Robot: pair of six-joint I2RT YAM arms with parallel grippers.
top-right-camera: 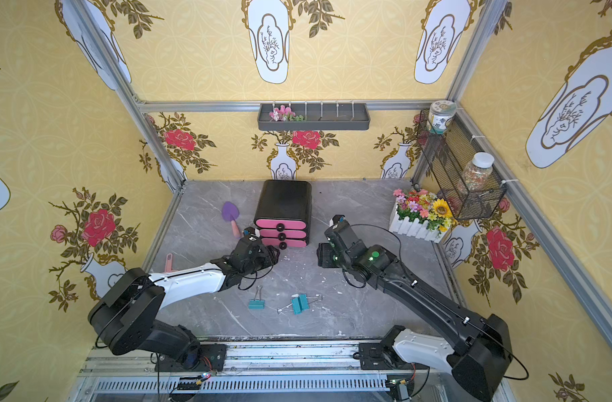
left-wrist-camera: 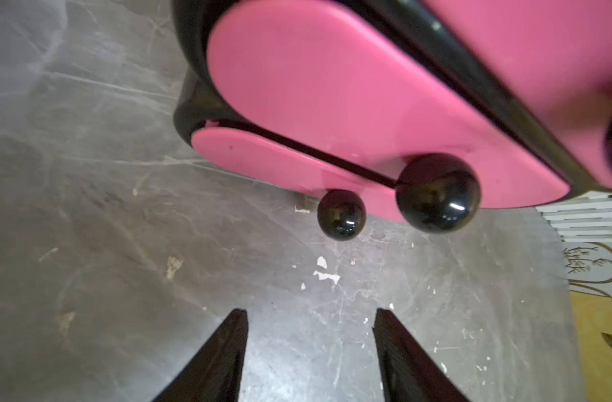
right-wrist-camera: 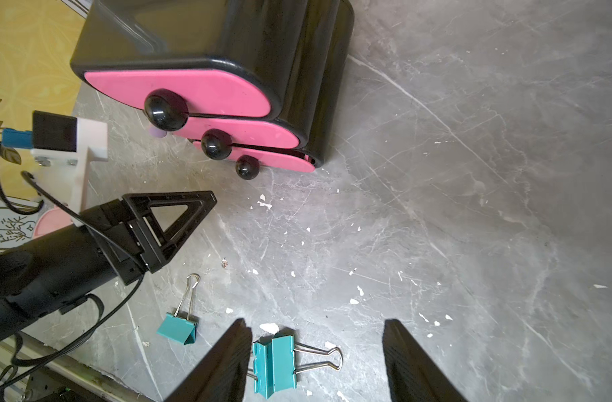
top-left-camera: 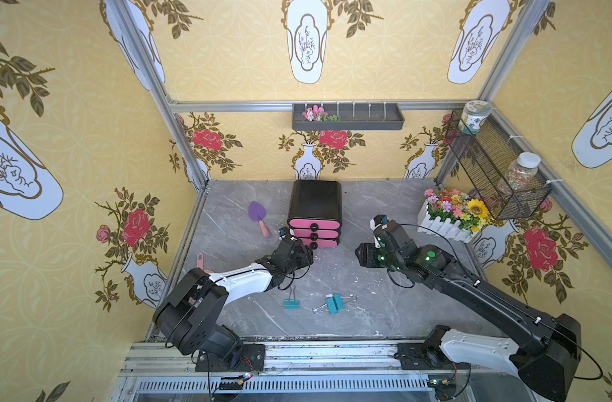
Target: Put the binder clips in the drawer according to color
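A black cabinet [top-left-camera: 315, 198] with three pink drawer fronts and round black knobs stands at the table's back middle. Its top drawer [right-wrist-camera: 215, 90] and middle drawer [right-wrist-camera: 265, 132] look closed; the bottom drawer [right-wrist-camera: 279, 159] shows a narrow gap at one end. Two teal binder clips lie on the table in front: a smaller clip [right-wrist-camera: 177, 329] and, to its right, a larger clip [right-wrist-camera: 283, 365] with its wire handles spread. Just before the knobs my left gripper is open and empty. Right of the cabinet front, my right gripper hangs open, nothing between its fingers.
A purple trowel [top-left-camera: 257, 212] lies left of the cabinet. At the right stand a flower box [top-left-camera: 446, 224] and a wire basket [top-left-camera: 500, 167] on the wall. Bare table [right-wrist-camera: 467, 167] stretches right of the cabinet.
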